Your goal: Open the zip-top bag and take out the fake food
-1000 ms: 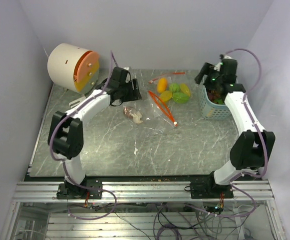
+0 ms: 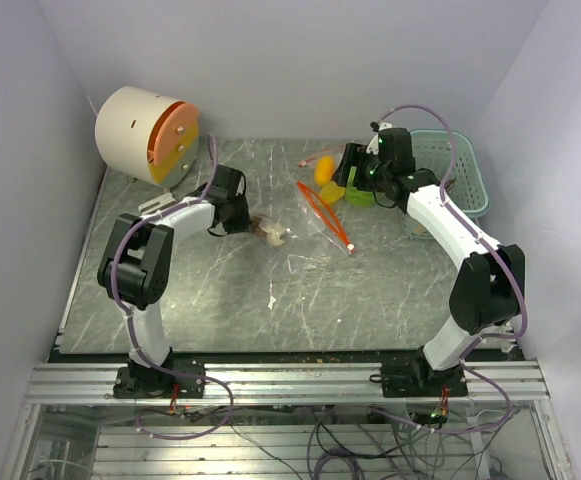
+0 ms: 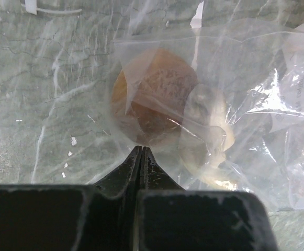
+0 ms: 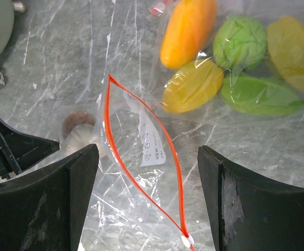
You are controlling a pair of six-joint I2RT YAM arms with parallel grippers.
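A clear zip bag holding a brown round item (image 3: 154,94) and a pale one (image 3: 206,146) lies on the marble table, its orange zip strip (image 4: 113,141) toward the middle. My left gripper is shut at the bag's edge beside the brown item; what lies between its fingertips is unclear. My right gripper stands open above the table. A second bag holds an orange item (image 4: 186,31), yellow items (image 4: 192,86), a green round one (image 4: 239,44) and a long green one (image 4: 261,97).
A blue basket (image 2: 465,160) stands at the right behind my right arm. A white drum (image 2: 130,130) with an orange front sits at the back left. The front of the table is clear.
My right arm has come left from over the basket to above the bags. My left gripper has moved left and down to the edge of the bag with the brown item.
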